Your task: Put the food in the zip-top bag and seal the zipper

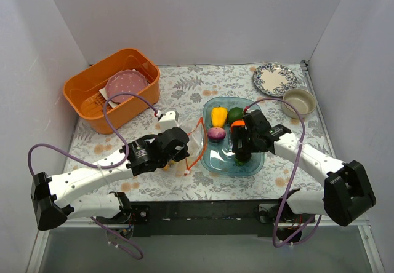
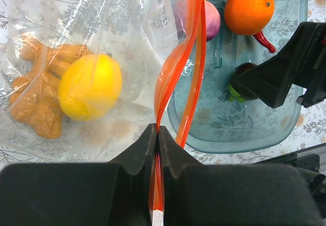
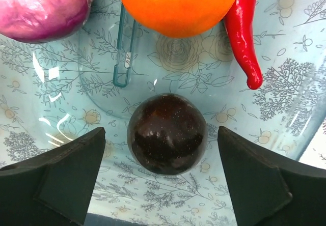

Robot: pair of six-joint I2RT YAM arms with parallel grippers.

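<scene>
My left gripper is shut on the orange zipper edge (image 2: 170, 73) of the clear bag (image 2: 132, 22), which holds tan knobbly pieces (image 2: 48, 124) and a yellow fruit (image 2: 89, 86). My right gripper is part open over the blue tray (image 1: 218, 159), its fingers either side of a dark round vegetable (image 3: 167, 133); contact is not evident. Also in the tray are an orange fruit (image 3: 178, 7), a red chilli (image 3: 243, 32), a purple onion (image 1: 216, 134), a yellow pepper (image 1: 218, 116) and a green avocado (image 1: 235, 114).
An orange bin (image 1: 80, 94) with pink dishes stands at the back left. A patterned plate (image 1: 274, 79) and a beige bowl (image 1: 298, 104) sit at the back right. White walls enclose the table.
</scene>
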